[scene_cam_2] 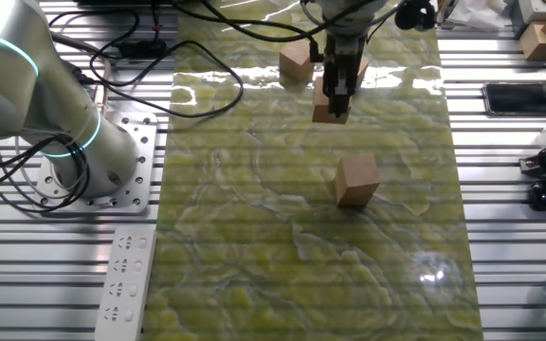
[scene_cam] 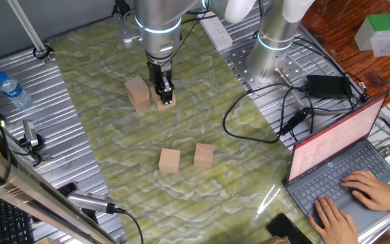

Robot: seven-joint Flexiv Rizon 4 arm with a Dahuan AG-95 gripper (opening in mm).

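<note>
In exterior view 1, my gripper (scene_cam: 166,99) points down with a small wooden block (scene_cam: 170,105) at its fingers, just right of a taller-looking wooden block (scene_cam: 138,92). From exterior view 2, the gripper (scene_cam_2: 338,106) again has a finger in front of that block (scene_cam_2: 320,106), so it appears shut on the block from opposite sides. The held block seems raised, though its height is hard to judge. Apart from it on the green mat stands the taller-looking block (scene_cam_2: 356,180). Two more blocks, one at left (scene_cam: 169,160) and one at right (scene_cam: 204,155), sit side by side.
The green marbled mat (scene_cam: 114,135) has wide bare areas. A loose black cable (scene_cam: 232,129) loops over its edge by the robot base. A laptop (scene_cam: 337,169) with a person's hands, a power strip (scene_cam_2: 124,284) and a water bottle (scene_cam: 12,90) lie around it.
</note>
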